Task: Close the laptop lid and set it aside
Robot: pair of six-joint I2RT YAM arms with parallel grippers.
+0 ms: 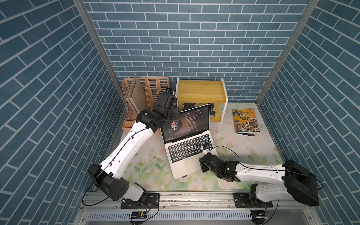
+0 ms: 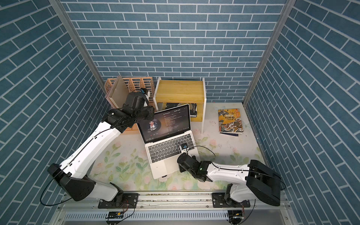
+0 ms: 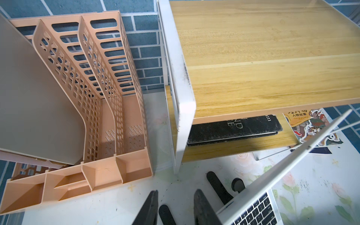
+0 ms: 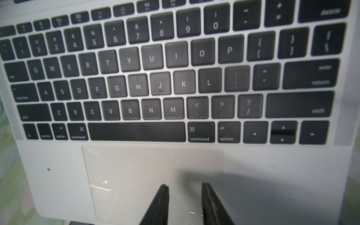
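The silver laptop [image 1: 187, 165] stands open on the floral table, its lit screen [image 1: 191, 123] tilted back toward the wooden shelf. My left gripper is open, high behind the lid, whose pale edge [image 3: 262, 176] crosses the left wrist view; nothing shows between its fingers. My right gripper is low over the trackpad [image 4: 131, 168] at the laptop's right front; its fingertips stand a little apart, and I cannot tell whether they hold anything.
A peach file organizer [image 3: 101, 168] with boards stands back left. The two-tier shelf [image 3: 262, 75] holds dark books [image 3: 232, 129]. An illustrated book [image 2: 230, 118] lies back right. Clear table lies at left front and right front.
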